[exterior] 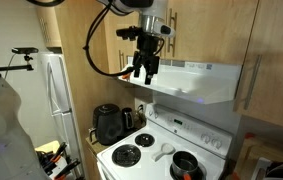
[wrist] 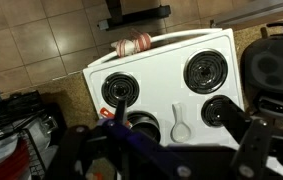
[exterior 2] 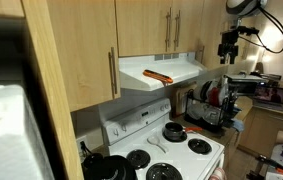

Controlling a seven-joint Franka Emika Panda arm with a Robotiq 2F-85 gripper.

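Note:
High above the white stove (exterior: 131, 160), my gripper (exterior: 139, 78) points down, its fingers apart and nothing visible between them. In the wrist view, the dark fingers (wrist: 79, 142) are spread wide at the lower edge. On the stove stands a black pot (exterior: 185, 160), also seen in exterior view 2 as the pot (exterior 2: 173, 131). A white spoon (exterior: 164, 150) lies beside it on the stovetop, and the same spoon (wrist: 181, 129) shows from above. The gripper touches none of them.
A white range hood (exterior: 196, 82) and wooden cabinets (exterior 2: 146, 30) rise behind the stove. An orange item (exterior 2: 158, 76) rests on the hood's shelf. A black appliance (exterior: 108, 123) stands left of the stove. A black dish rack holding plates occupies the counter on its other side.

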